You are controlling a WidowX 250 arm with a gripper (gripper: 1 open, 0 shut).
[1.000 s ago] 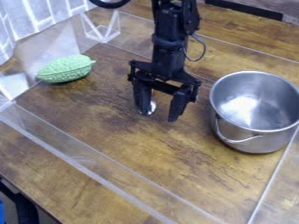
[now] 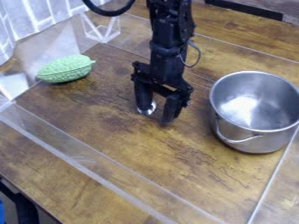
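Note:
My black gripper [image 2: 159, 101] reaches down from the top centre to just above the wooden table [image 2: 128, 157], its two fingers spread around a small white and silver object [image 2: 146, 107], which is partly hidden by the near left finger. Whether the fingers touch it I cannot tell.
A steel pot [image 2: 254, 109] with a handle stands close to my right. A green leaf-shaped cushion or toy [image 2: 65, 69] lies at the left. Clear plastic walls edge the area, and the front middle of the table is bare.
My gripper has shifted and turned slightly over the small object, and its fingertips sit a little lower. The pot and green thing have not moved.

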